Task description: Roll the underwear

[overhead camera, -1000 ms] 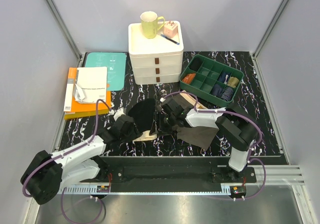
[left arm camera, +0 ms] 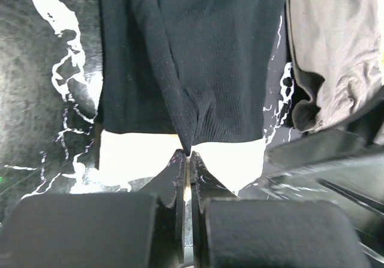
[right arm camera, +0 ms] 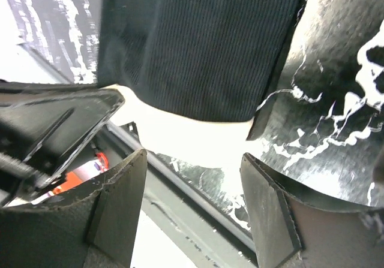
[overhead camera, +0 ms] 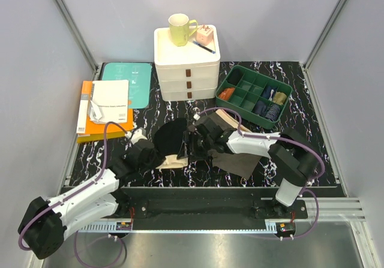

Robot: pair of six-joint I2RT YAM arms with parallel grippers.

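Observation:
Black underwear [overhead camera: 171, 135] with a cream band [overhead camera: 173, 162] along its near edge lies on the marbled table. In the left wrist view the cloth [left arm camera: 222, 46] rises in a narrow fold that runs down to the tips of my left gripper, which is shut on a pinch of it at the band. My right gripper stands open over the band [right arm camera: 186, 137], with its two fingers apart. Nothing is gripped between them. From above, the arms hide part of the near edge.
To the right lies a grey-brown cloth [overhead camera: 237, 163], and behind it stands a green divided box [overhead camera: 247, 117] with rolled items. White drawers [overhead camera: 189, 70] stand at the back. Orange and white books [overhead camera: 108, 102] lie at left. Both grippers are close together.
My left arm has shifted a little toward the near left, and more of the cream band shows. The right forearm has swung slightly outward; its gripper stays near the same spot.

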